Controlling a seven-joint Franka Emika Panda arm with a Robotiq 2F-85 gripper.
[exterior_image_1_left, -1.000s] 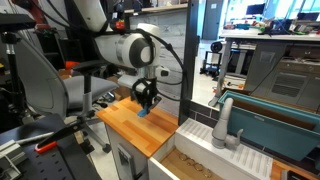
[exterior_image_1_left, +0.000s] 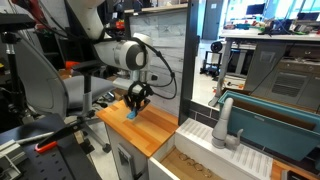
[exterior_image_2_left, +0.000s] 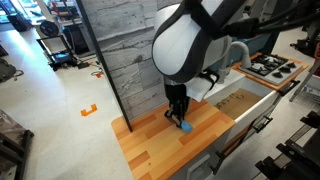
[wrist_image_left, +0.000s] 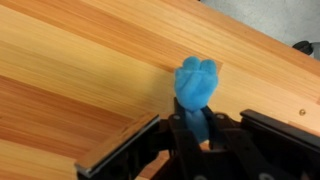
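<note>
A small blue object (wrist_image_left: 196, 82), soft-looking with a rounded, lobed end, sticks out from between the fingers of my gripper. The fingers are closed around its lower part, which they hide. In exterior view 1 the blue object (exterior_image_1_left: 132, 114) is low over the left part of the wooden tabletop (exterior_image_1_left: 158, 130), under the gripper (exterior_image_1_left: 136, 103). Exterior view 2 has the gripper (exterior_image_2_left: 183, 119) pointing down, with the blue object (exterior_image_2_left: 186, 127) at its tip. Whether it touches the wood cannot be told.
An open drawer (exterior_image_1_left: 177, 172) lies at the front right of the tabletop. Beyond it are a grey faucet (exterior_image_1_left: 222, 120) and a blue-green bin (exterior_image_1_left: 265, 132). An office chair (exterior_image_1_left: 62, 95) is to the left. The wood around the gripper looks bare.
The gripper and the blue object have moved left across the tabletop over the last second. Since about a second ago they are slightly further left in exterior view 1.
</note>
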